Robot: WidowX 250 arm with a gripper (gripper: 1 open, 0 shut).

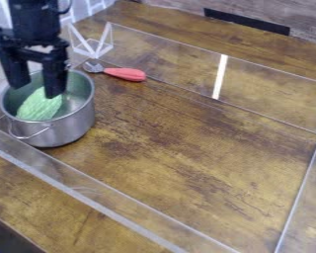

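Observation:
My gripper [35,74] is a dark, slightly blurred shape at the upper left, open, with its fingers over the steel pot [71,126] on the left side of the table. A pale green bumpy vegetable [42,109] lies inside the pot, below the gripper and partly behind it. Whether the fingers touch it is unclear.
A utensil with a red handle [125,74] lies behind the pot, beside a white wire rack [92,44]. The wooden table [200,148] is clear across the middle and right, crossed by pale and clear strips.

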